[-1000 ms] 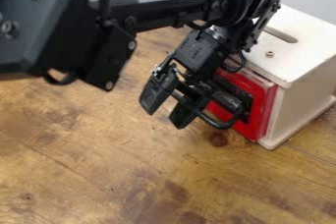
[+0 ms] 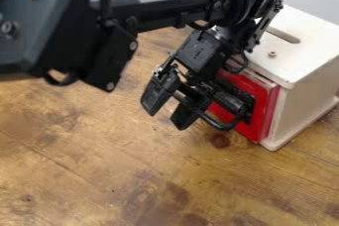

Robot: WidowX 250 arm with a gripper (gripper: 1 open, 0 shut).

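My black gripper (image 2: 172, 104) hangs in front of a white box (image 2: 298, 71) on the right, its two fingertips angled down and to the left over the wooden floor. Behind the gripper, on the box's front, is a red panel (image 2: 255, 121), largely hidden by the gripper and wrist. The fingertips stand a little apart; whether anything lies between them cannot be seen clearly.
The wooden floor (image 2: 106, 170) is clear across the left and front. A pale wall runs along the back at the top. The upper arm fills the top left of the view, and the box has a slot in its top.
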